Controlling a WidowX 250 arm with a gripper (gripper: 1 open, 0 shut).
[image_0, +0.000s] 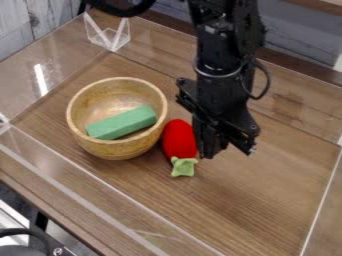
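Observation:
A wooden bowl (114, 142) sits on the left of the table with a green rectangular block (120, 122) inside it. A red strawberry-like toy with a green top (179, 138) lies just right of the bowl. My black gripper (211, 150) is low over the table at the right of the red toy, overlapping it in view; it appears shut, with nothing visible between its fingers. Whether it touches the toy cannot be told.
The wooden table (254, 215) is clear in front and to the right. A clear plastic object (107, 32) stands at the back left. A cable lies at the lower left edge.

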